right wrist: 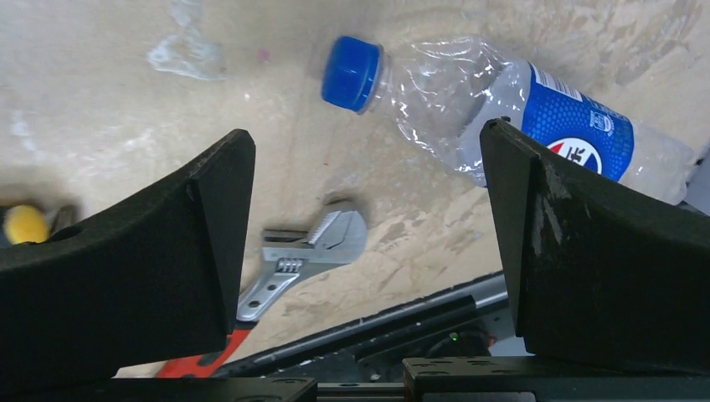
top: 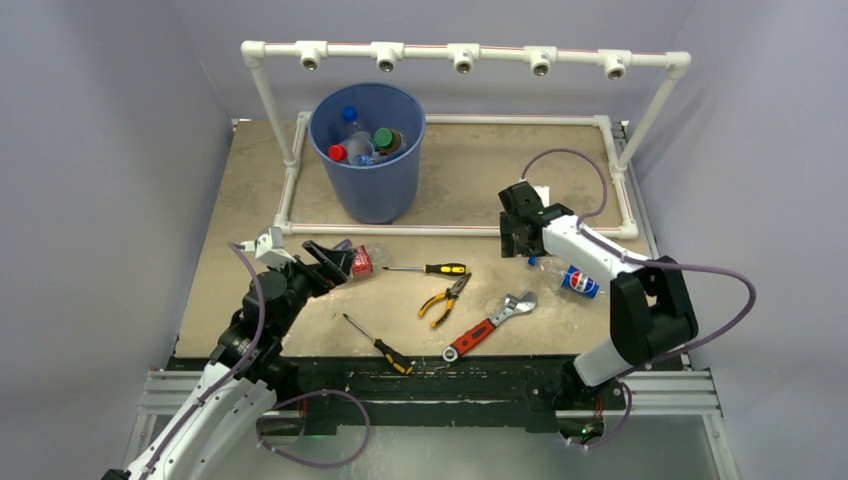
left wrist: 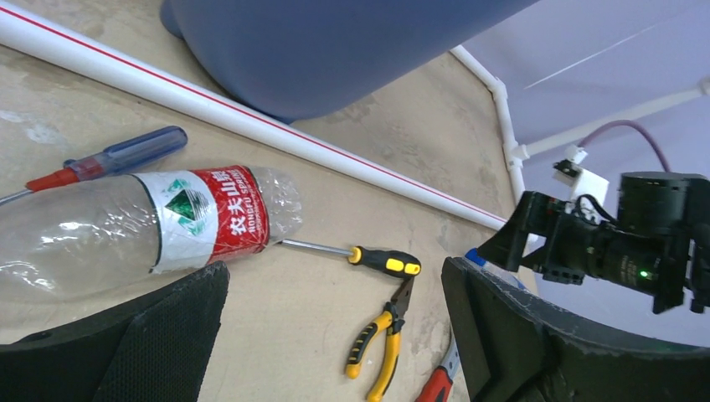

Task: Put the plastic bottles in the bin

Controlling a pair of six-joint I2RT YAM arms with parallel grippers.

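Observation:
A clear bottle with red-and-white label (left wrist: pixel 209 213) lies on the bench; my open left gripper (top: pixel 335 262) is over it, with nothing held. A bottle with blue cap and Pepsi label (right wrist: pixel 578 126) lies at the right, partly under my open right gripper (top: pixel 515 235), whose fingers frame part of it in the right wrist view. The blue bin (top: pixel 365 185) stands at back left, holding several bottles with blue, red and green caps.
Two screwdrivers (top: pixel 445 269), pliers (top: pixel 440 305) and an adjustable wrench (top: pixel 480 330) lie mid-bench; a blue screwdriver (left wrist: pixel 142 151) lies behind the left bottle. A white pipe frame (top: pixel 460 230) surrounds the bin's area.

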